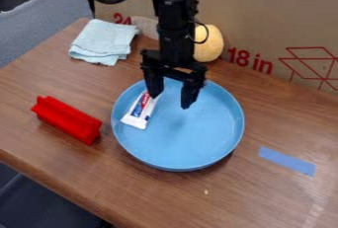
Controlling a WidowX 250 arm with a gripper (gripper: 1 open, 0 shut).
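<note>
My black gripper (pixel 172 90) is open above the back of a light blue plate (pixel 192 138), its fingers spread over the upper end of a white toothpaste tube (pixel 136 114) with red and blue print. The tube lies in the left part of the plate, its upper end partly hidden by a finger.
A red elongated, ridged object (pixel 66 119) lies left of the plate. A folded light cloth (pixel 101 39) sits at the back left, a yellow round object (pixel 208 44) at the back by a cardboard wall. Blue tape (pixel 287 161) marks the clear table at right.
</note>
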